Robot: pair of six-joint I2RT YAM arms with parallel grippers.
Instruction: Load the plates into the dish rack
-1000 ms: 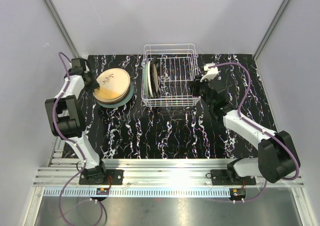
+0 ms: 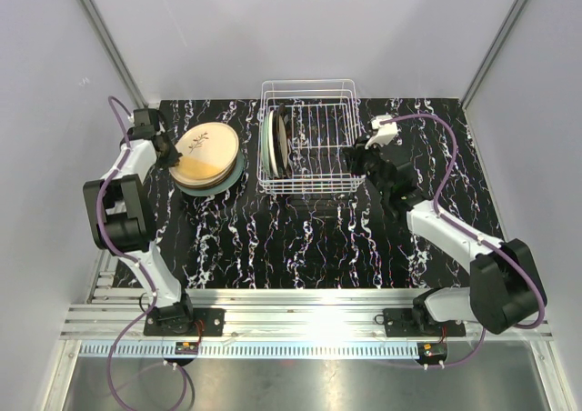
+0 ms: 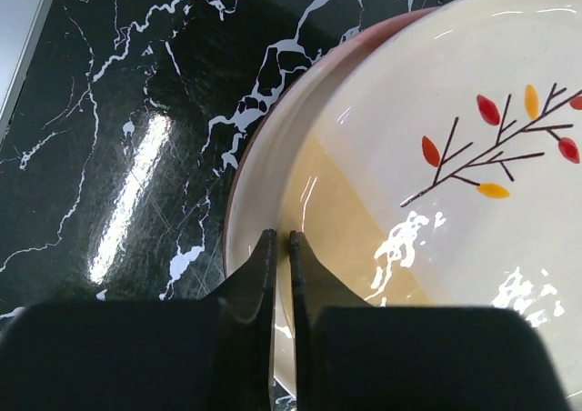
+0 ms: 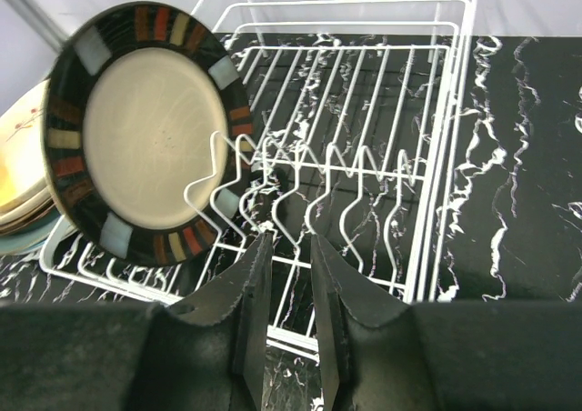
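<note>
A stack of plates (image 2: 206,147) lies left of the rack, its top plate (image 3: 491,229) white and yellow with a leafy branch. My left gripper is shut at the stack's left rim, its tips at the edge of the top plate; I cannot see anything between them. The white wire rack (image 2: 323,185) holds several upright plates at its left side, the nearest dark with a coloured band (image 4: 150,134). My right gripper hangs at the rack's right side, fingers slightly apart, nothing between them.
The black marble worktop (image 2: 300,243) is clear in front of the rack and to its right behind my right arm. Walls close in at both sides and the back. The rack's middle and right slots are empty.
The left gripper and the plate stack have shifted very slightly. The right arm looks unchanged.
</note>
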